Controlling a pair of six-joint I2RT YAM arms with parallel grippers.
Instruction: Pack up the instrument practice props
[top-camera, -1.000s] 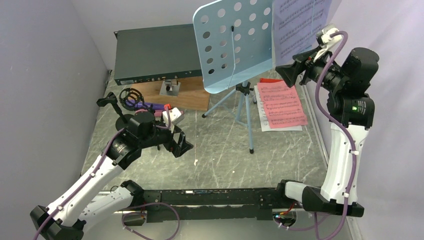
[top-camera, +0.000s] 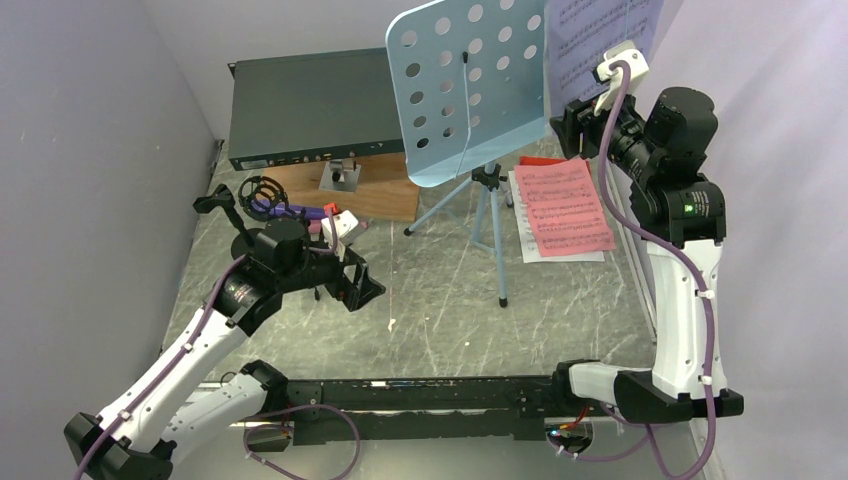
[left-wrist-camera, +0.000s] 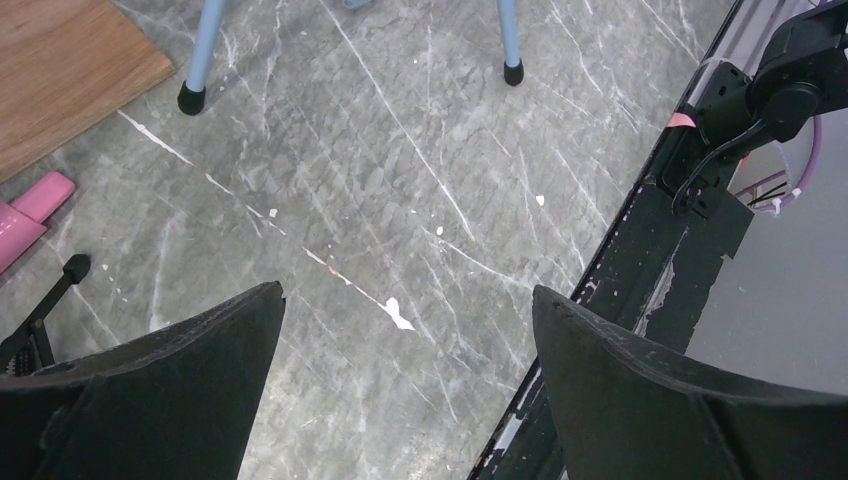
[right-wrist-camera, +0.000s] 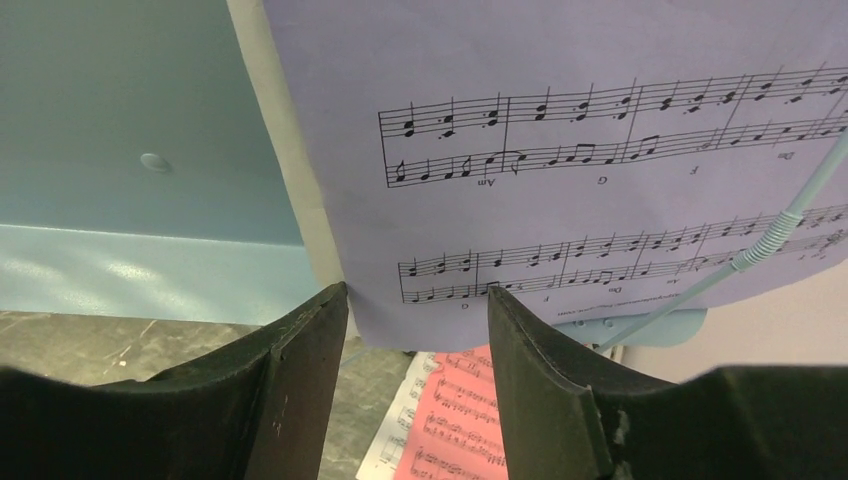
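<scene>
On the right part of the light blue music stand (top-camera: 440, 110) rests a purple music sheet (top-camera: 590, 50), with a paler sheet edge behind it. My right gripper is at that sheet's lower corner, its fingers part open around the paper's lower edge; whether they touch it I cannot tell. The stand's thin page holder (right-wrist-camera: 770, 240) crosses the sheet's other side. A pink music sheet (top-camera: 565, 205) lies over white paper (top-camera: 540, 250) on the floor below. Over bare floor my left gripper hangs open and empty.
Tripod legs (top-camera: 498, 250) stand mid-floor. A dark rack unit (top-camera: 315, 105) sits on a wooden board (top-camera: 390, 190) at the back left. Coiled black cable (top-camera: 260, 195) and a purple object (top-camera: 300, 212) lie by the left arm. The front middle floor is clear.
My right gripper has moved back to the purple sheet's lower edge, and its fingers have narrowed. The left arm and the stand are practically unchanged.
</scene>
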